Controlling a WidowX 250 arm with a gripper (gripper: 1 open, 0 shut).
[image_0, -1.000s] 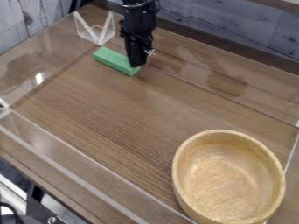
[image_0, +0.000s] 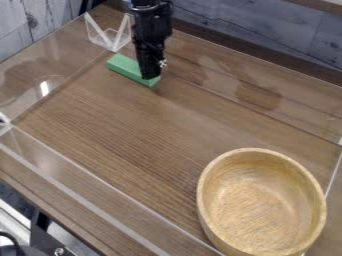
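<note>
A green block (image_0: 128, 70) lies on the wooden table near the back left. My black gripper (image_0: 151, 66) hangs down at the top of the view, its fingertips at the block's right part. Whether the fingers are open or shut on it is too small to tell.
A large pale wooden bowl (image_0: 262, 206) sits at the front right. A clear plastic object (image_0: 110, 30) stands behind the block at the back left. A pale grey wood-grain back wall (image_0: 267, 30) bounds the table (image_0: 134, 150), whose middle is clear.
My gripper has shifted slightly to the left over the block. The block appears to lie in the same place.
</note>
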